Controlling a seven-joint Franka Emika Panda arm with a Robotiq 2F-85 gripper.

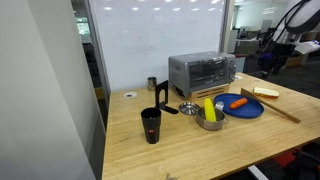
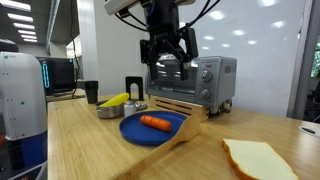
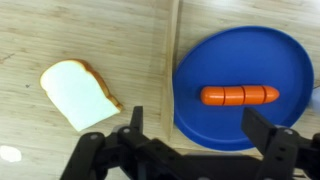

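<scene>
My gripper stands open above the table, with nothing between its fingers. In the wrist view the blue plate (image 3: 212,68) lies under its right side, carrying a segmented orange sausage-like piece (image 3: 240,95). A slice of bread (image 3: 78,93) rests on the bare table at left. Between bread and plate runs a long wooden strip (image 3: 170,60). In the second exterior view my gripper (image 2: 168,68) hangs higher than the plate, apart from everything on the table.
A metal pot (image 1: 210,123) holds something yellow (image 1: 209,109) beside the plate. Behind stand a toaster oven (image 1: 202,72) and a wooden rack (image 1: 211,93). A black cup (image 1: 151,124) is farther left. Free tabletop lies at the front left.
</scene>
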